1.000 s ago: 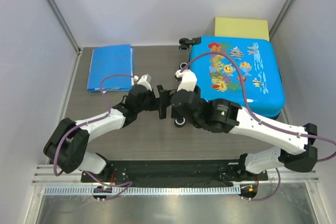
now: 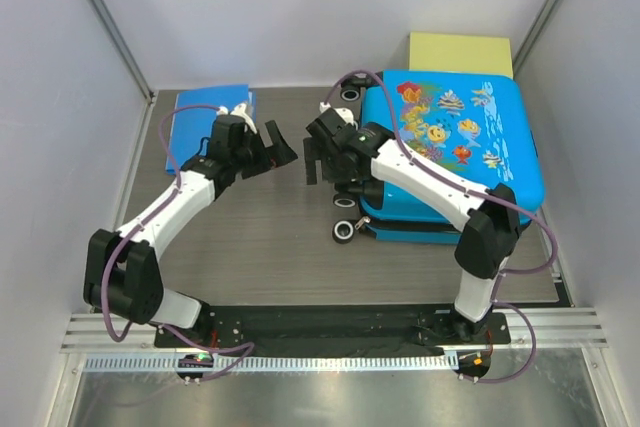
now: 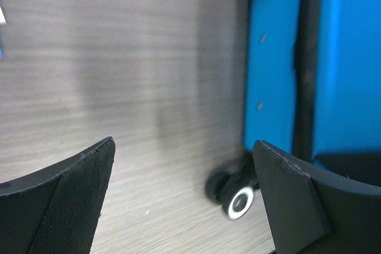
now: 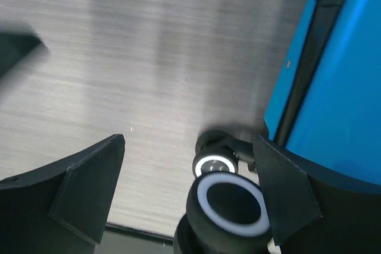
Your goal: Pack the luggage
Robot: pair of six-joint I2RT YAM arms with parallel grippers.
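Observation:
A closed bright-blue suitcase (image 2: 450, 197) with cartoon fish lies on the right of the table, its wheels (image 3: 238, 200) facing left. My right gripper (image 2: 325, 162) hangs over the wheeled side, open; in its own view a wheel (image 4: 229, 206) sits low between the fingers. My left gripper (image 2: 277, 145) is open above bare table left of the suitcase, nothing between its fingers; its view shows the suitcase side at right.
A blue folder (image 2: 185, 127) lies at the back left, partly behind the left arm. A yellow box (image 2: 460, 52) is behind the suitcase. Bare table (image 2: 250, 257) fills the front left and middle. Walls surround the workspace.
My right arm has swung from front middle up along the suitcase's wheeled side and drawn back over it. My left gripper has moved back and slightly left. The suitcase looks unmoved.

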